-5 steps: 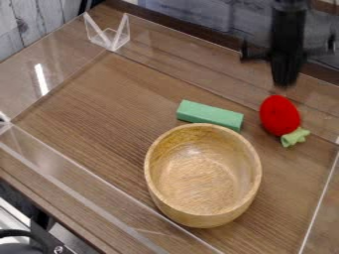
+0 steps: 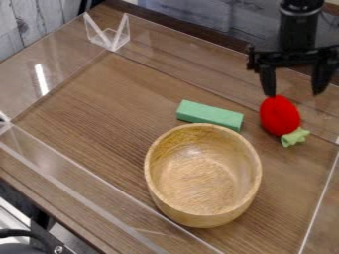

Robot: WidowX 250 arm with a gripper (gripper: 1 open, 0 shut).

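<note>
My black gripper (image 2: 276, 56) hangs over the table at the upper right, open, its dark fingers pointing down above a red object (image 2: 280, 114) with a green leafy tip, which looks like a strawberry or radish. A green block (image 2: 211, 114) lies to the left of the red object. A large tan bowl (image 2: 161, 169) sits at the lower middle.
A clear V-shaped plastic piece (image 2: 109, 33) stands at the upper left. The wooden table (image 2: 79, 119) is otherwise clear across its left side and along the far middle.
The arm has moved lower since about a second ago, now just above the red object. The objects on the table look unmoved.
</note>
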